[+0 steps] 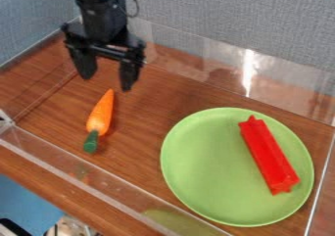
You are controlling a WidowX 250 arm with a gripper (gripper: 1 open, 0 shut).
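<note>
An orange carrot (102, 113) with a green top lies on the wooden surface, left of centre, its tip pointing toward the back. My black gripper (106, 70) hangs above and behind the carrot, open, with nothing between its fingers. A green plate (210, 181) on the right holds a red bar-shaped object (267, 154) lying diagonally on its right part.
Clear low walls (236, 73) edge the wooden surface (157, 103) at the back and along the front left. Bare wood lies around the carrot and between it and the plate.
</note>
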